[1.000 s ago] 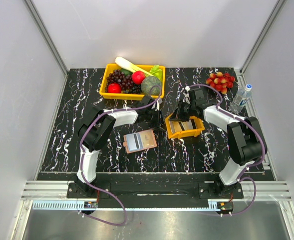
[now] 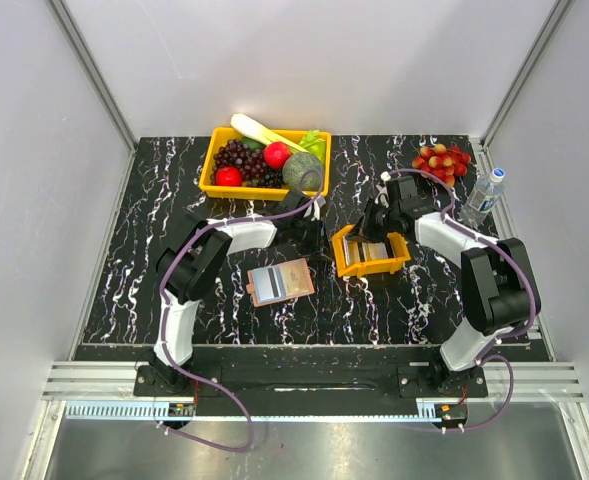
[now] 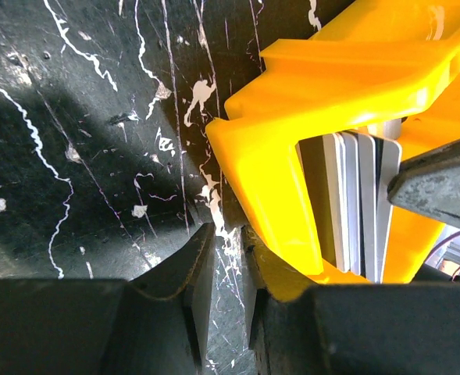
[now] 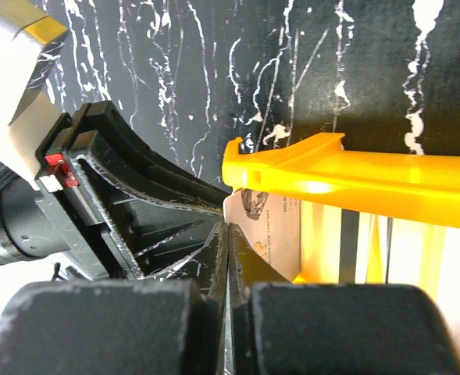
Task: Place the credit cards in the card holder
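The yellow card holder point(image 2: 394, 258) stands right of centre, with several cards point(image 3: 347, 203) upright inside. In the right wrist view a pale card point(image 4: 265, 230) is at the holder's end, against my right gripper, whose fingers are closed together above the holder. My left gripper is low beside the holder's left end, its fingertips close together; whether it holds anything is hidden. A flat board with cards point(image 2: 272, 284) lies left of the holder.
A yellow basket of produce point(image 2: 214, 150) stands at the back, red fruit point(image 2: 440, 160) at the back right, a bottle point(image 2: 482, 195) at the right edge. The left table area is clear.
My right gripper has shifted slightly rightward over the card holder. The left arm and the board have not visibly moved.
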